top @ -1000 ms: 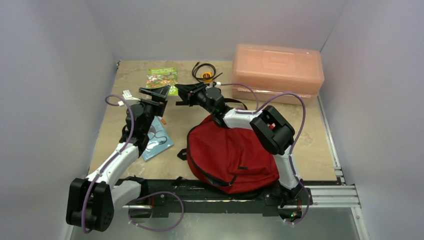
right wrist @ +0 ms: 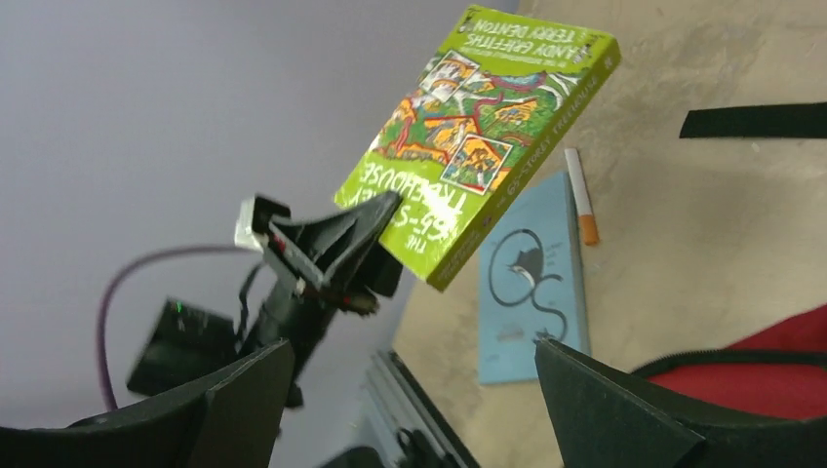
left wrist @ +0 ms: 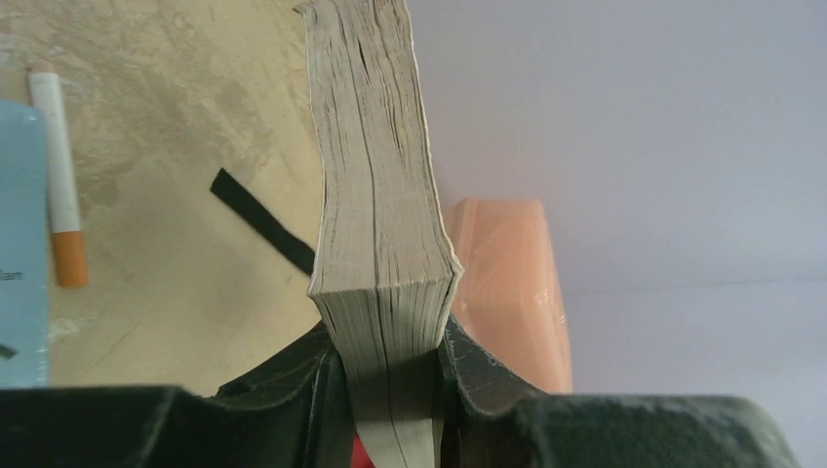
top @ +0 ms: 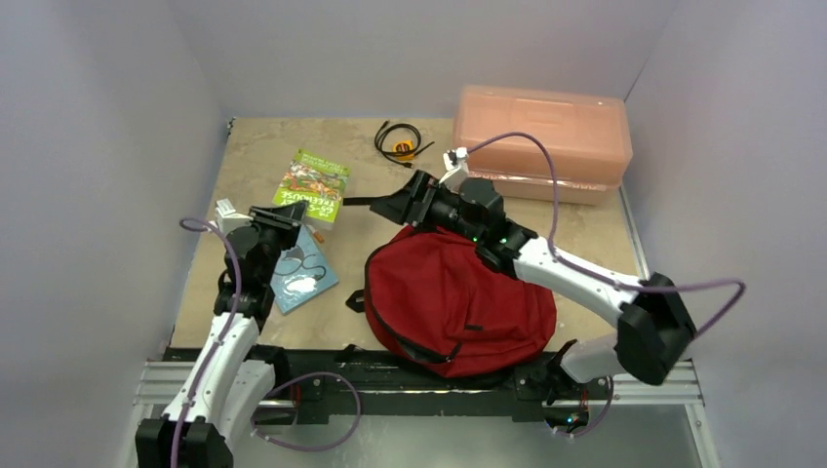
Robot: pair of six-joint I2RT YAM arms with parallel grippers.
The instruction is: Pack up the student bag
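Note:
A thick green Treehouse book (top: 312, 180) (left wrist: 375, 166) (right wrist: 473, 117) is raised in my left gripper (top: 297, 213), which is shut on one end of it. My right gripper (top: 385, 205) hangs above the top of the red backpack (top: 458, 302), open, with nothing between its fingers, facing the book. A light blue book (top: 307, 278) (right wrist: 527, 283) lies on the table at left, with a white-and-orange stick (left wrist: 59, 175) (right wrist: 580, 195) beside it.
A translucent pink box (top: 541, 127) fills the back right. A coiled black cable (top: 382, 136) with an orange tape measure (top: 403, 150) lies at the back middle. Dark straps lie near the backpack. Walls enclose the table's sides and back.
My left gripper has moved leftward and toward the near side with the green book. My right gripper has moved right and nearer, away from the book, and its arm has swung right.

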